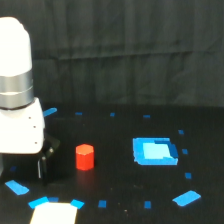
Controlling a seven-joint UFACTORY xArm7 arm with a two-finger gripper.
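Note:
A red block [85, 157] stands upright on the black table, a little left of the middle. At the left edge of the view hangs the white arm, and beneath it my gripper [22, 172] has its dark fingers spread apart. No object shows between them, though they are hard to make out against the dark table. The block is to the right of the gripper, with a gap between them. Farther right sits a small blue tray [138, 146] with a pale blue-white patch inside.
A pale, whitish block or card [55, 213] lies at the front left edge. Flat blue tape pieces are scattered about, one strip [187, 198] at the front right. Between the red block and the tray the table is clear. A dark curtain [130, 50] hangs behind.

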